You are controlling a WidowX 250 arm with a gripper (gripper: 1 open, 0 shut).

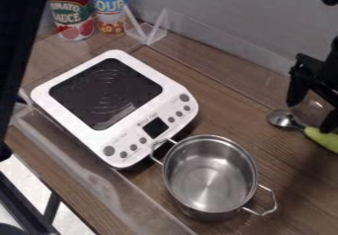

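Observation:
At the right edge my black gripper (311,86) hangs over a utensil with a silver round head (280,118) and a yellow-green handle (321,138); whether its fingers are open or shut is hard to tell. A white portable cooktop (66,96) with a black plate sits at the left. In front of it stands a steel pot (211,177) with two handles.
Two cans, tomato sauce (73,10) and alphabet soup (107,4), stand at the back left beside a clear plastic piece (145,27). The wooden counter (231,91) is bare between cooktop and wall; clear plastic edging runs along the front left.

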